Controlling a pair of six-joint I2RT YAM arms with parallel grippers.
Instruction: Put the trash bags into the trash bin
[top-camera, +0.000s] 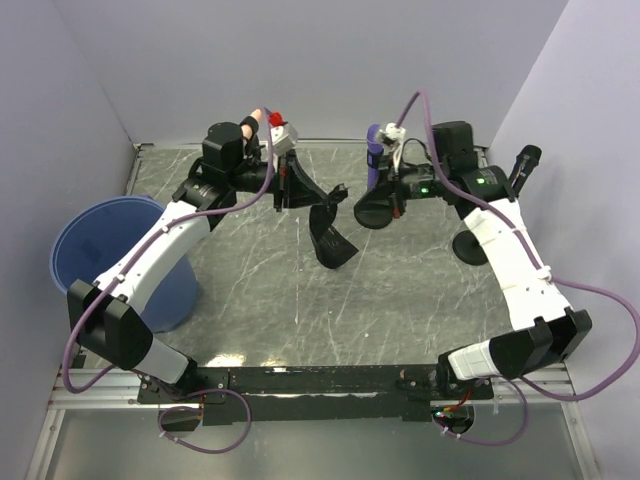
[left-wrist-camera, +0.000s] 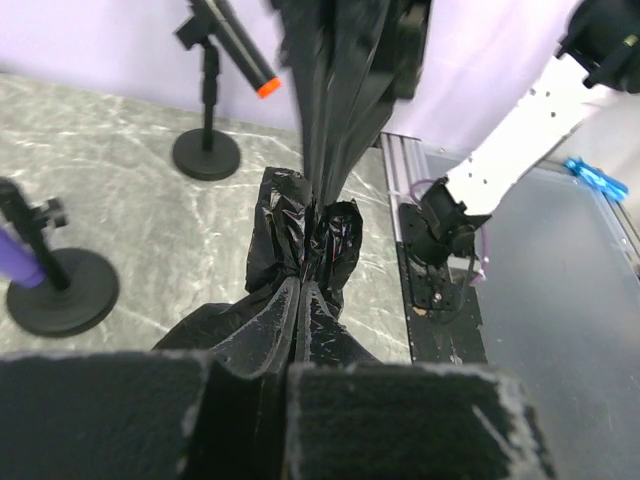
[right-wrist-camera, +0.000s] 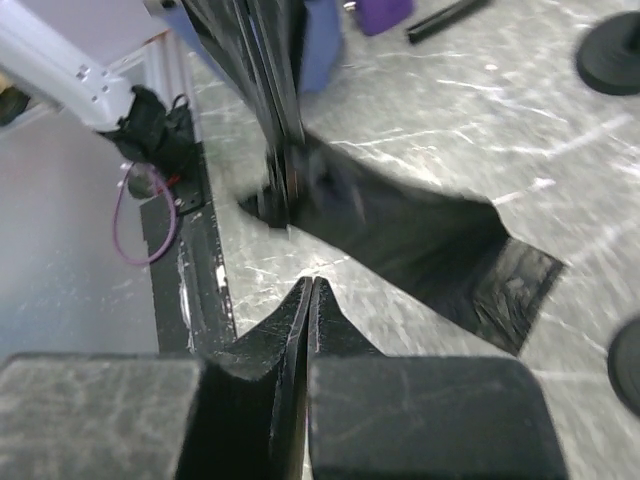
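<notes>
One black trash bag (top-camera: 328, 240) hangs over the grey tabletop, its neck pinched in my left gripper (top-camera: 324, 198). In the left wrist view, the crumpled top of the bag (left-wrist-camera: 275, 225) rises past the shut fingertips. My right gripper (top-camera: 366, 206) is a short way to the right of the bag. In the right wrist view, the right gripper is shut with nothing between its fingers, and the bag (right-wrist-camera: 425, 235) stretches beyond its tips, clear of them. The blue trash bin (top-camera: 178, 300) stands at the left; its inside is partly hidden by the left arm.
Behind the right gripper stands a purple item on a black round base (top-camera: 374, 214). Another black stand (top-camera: 468, 248) is at the right edge. The front middle of the tabletop (top-camera: 330, 320) is clear.
</notes>
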